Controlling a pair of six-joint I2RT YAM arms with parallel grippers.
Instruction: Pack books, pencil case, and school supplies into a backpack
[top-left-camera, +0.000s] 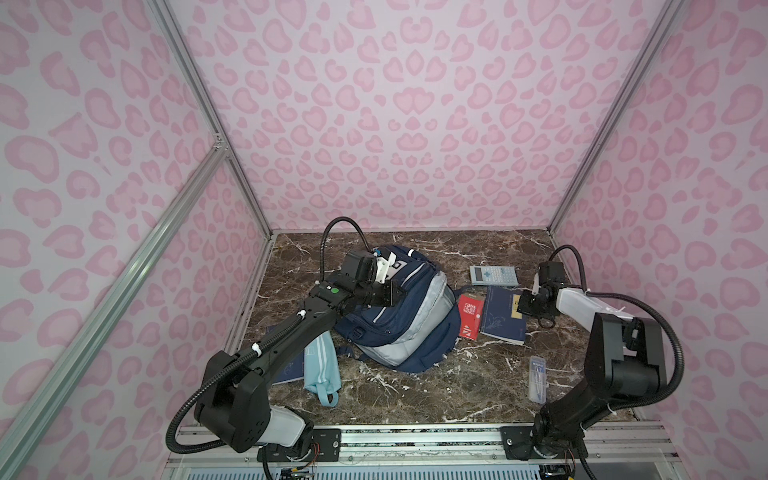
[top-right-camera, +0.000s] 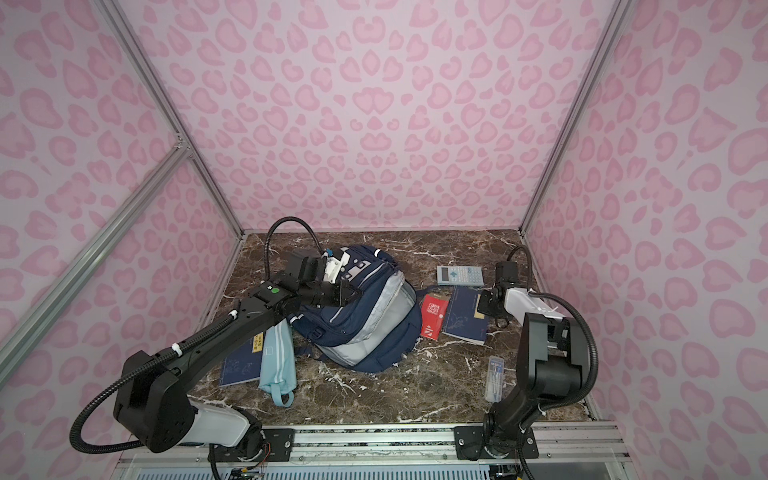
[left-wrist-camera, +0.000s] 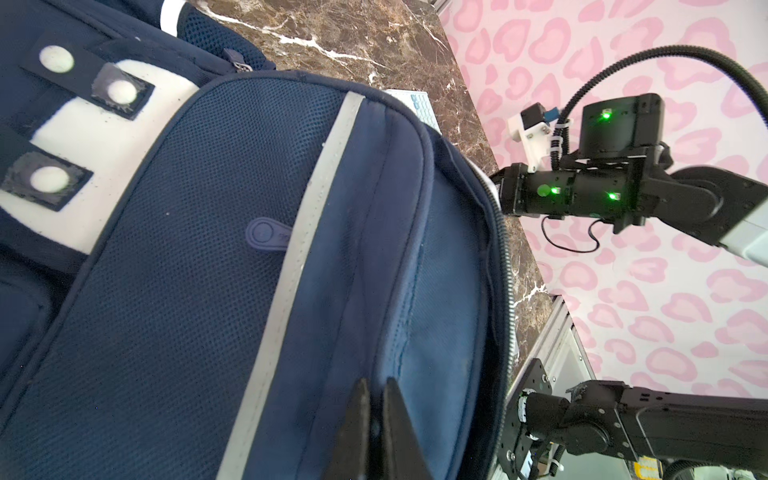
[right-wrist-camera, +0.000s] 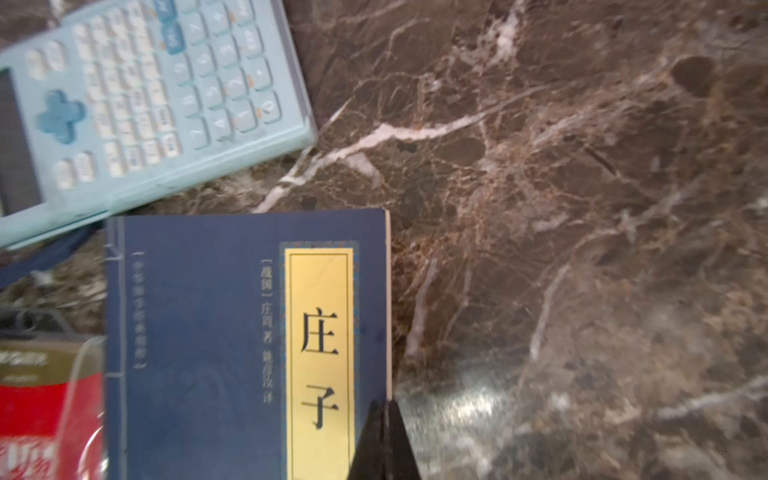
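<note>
A navy and grey backpack (top-left-camera: 408, 316) lies mid-table, with my left gripper shut over its zipped edge, any fabric between the fingers hard to tell. My right gripper is shut at the right edge of a blue book (right-wrist-camera: 200, 336) with a yellow label, nothing visible between its fingers. Left of that book is a red packaged item (top-left-camera: 469, 316); behind lies a light blue calculator (top-left-camera: 493, 275). A light blue pencil case (top-left-camera: 321, 372) and another blue book (top-right-camera: 240, 364) lie front left, partly behind my left arm. A clear case (top-left-camera: 537, 380) lies front right.
The marble table (top-left-camera: 432, 396) is bare at front middle and back left. Patterned walls and metal frame posts bound it on the back and sides.
</note>
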